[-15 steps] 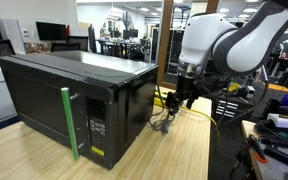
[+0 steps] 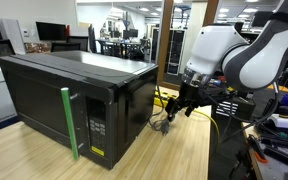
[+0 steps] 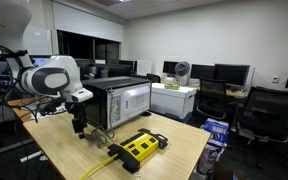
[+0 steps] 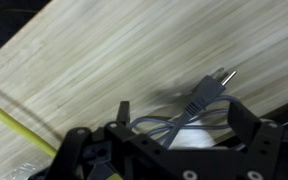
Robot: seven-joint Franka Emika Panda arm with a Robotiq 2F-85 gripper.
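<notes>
A dark power plug (image 4: pixel 203 93) with metal prongs lies on the wooden table, its grey cord (image 4: pixel 179 123) looped around it. In the wrist view my gripper stands open, with a dark finger (image 4: pixel 122 112) on the left and another on the right. The plug shows in the gap between them, below the fingertips, and nothing is held. From the side, the gripper (image 2: pixel 182 108) is low over the table near the microwave's end, close to the cord (image 2: pixel 162 125). The black microwave (image 2: pixel 102 128) stands beside it.
A yellow power strip (image 3: pixel 138 149) with a yellow cable (image 3: pixel 97 168) lies on the table in front of the microwave. A green strip (image 2: pixel 70 124) runs up the microwave's front. Bare tabletop (image 2: pixel 174 155) lies at the near side.
Over the last second the arm has shifted to the right in exterior view 1 and come slightly lower. The microwave and the cord look unmoved.
</notes>
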